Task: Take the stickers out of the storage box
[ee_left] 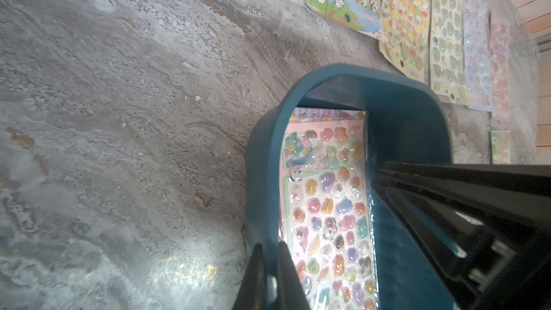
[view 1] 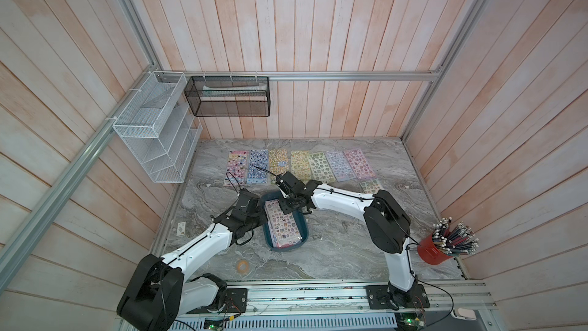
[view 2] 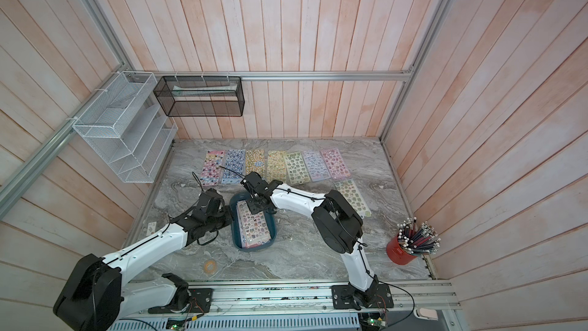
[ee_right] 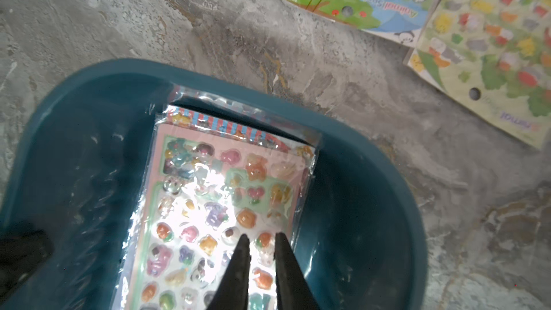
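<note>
The dark teal storage box [ee_left: 267,195] stands on the table with sticker sheets [ee_right: 201,241] inside it. The topmost is a pale pink sheet of puffy stickers in clear wrapping, and a striped sheet edge [ee_right: 229,129] shows behind its top. My left gripper is shut on the box's left rim. My right gripper is over the sheets inside the box. A narrow gap shows between its fingertips, with stickers visible through it; whether it pinches a sheet cannot be made out. Several other sticker sheets [view 1: 300,164] lie in a row behind the box.
One more sheet [view 2: 352,197] lies apart, right of the row. A red pot of pens [view 1: 433,251] stands at the far right. A tape ring [view 2: 209,266] is at the front left. Wire baskets [view 1: 226,97] hang on the wall. Right of the box the table is open.
</note>
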